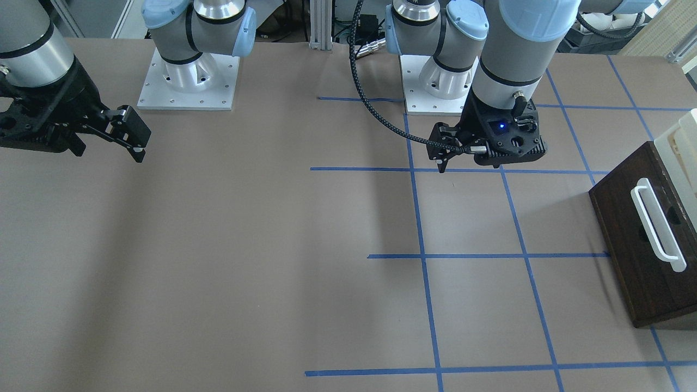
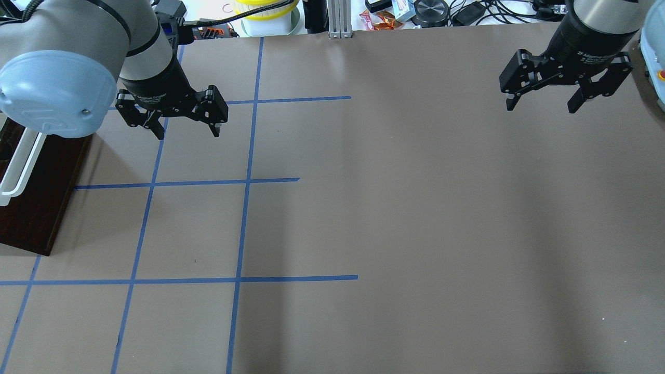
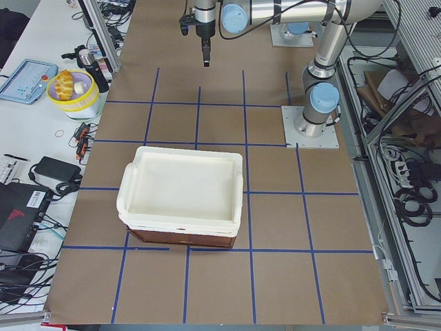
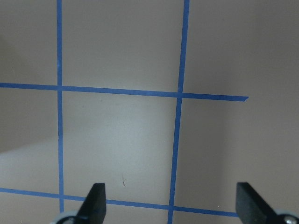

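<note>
My gripper hangs open over the blue-taped table, its two fingers wide apart at the bottom of the wrist view with only bare squares of tape grid between them. In the top view it shows as the black gripper point(image 2: 188, 133) at upper left. A dark wooden box point(image 1: 637, 248) with a white handle point(image 1: 658, 225) sits at the right in the front view; in the left view its white top point(image 3: 180, 189) appears as an empty tray.
A second arm's gripper point(image 2: 541, 103) hangs at upper right in the top view, apart from mine. The middle of the table point(image 2: 405, 218) is bare. A side bench with a yellow container point(image 3: 72, 103), cables and tools lies beyond the table's edge in the left view.
</note>
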